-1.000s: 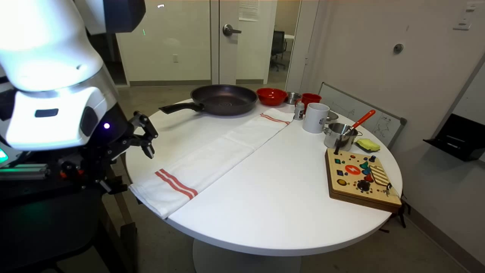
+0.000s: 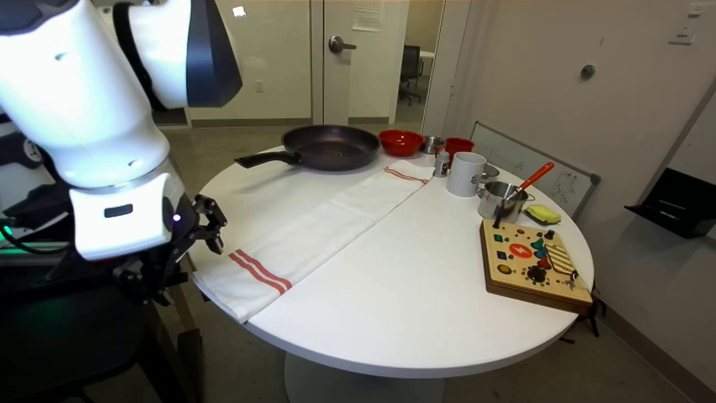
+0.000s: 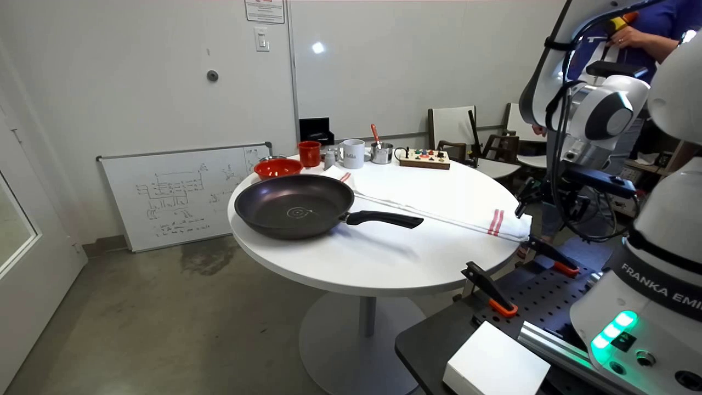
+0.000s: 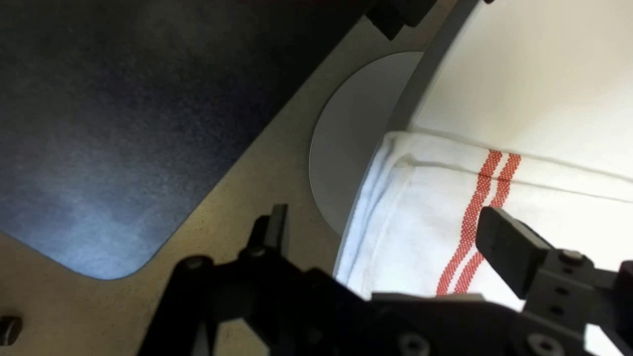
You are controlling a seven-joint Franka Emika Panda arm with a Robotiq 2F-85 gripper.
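Note:
A long folded white towel point(image 2: 315, 235) with red stripes lies flat across the white table point(image 2: 416, 295), its near end at the table's edge. My gripper point(image 2: 191, 272) stands open beside that end, with nothing held. In the wrist view the towel's end corner point(image 4: 391, 178) appears between the two spread fingers; one finger point(image 4: 510, 249) shows over the striped part, the other point(image 4: 276, 228) over the floor beyond the table edge. How far the fingertips are above the cloth is hard to tell.
A black frying pan point(image 3: 296, 207) sits behind the towel, handle toward the arm. Red bowl point(image 2: 400, 142), white mug point(image 2: 466, 174), steel pot point(image 2: 503, 201), yellow sponge point(image 2: 542, 214) and wooden switch board point(image 2: 533, 265) line the far and right sides. The table's middle is otherwise clear.
My gripper has come lower at the towel's near end, and the hand has swung rightward in exterior view 1. The towel and the other objects have stayed put.

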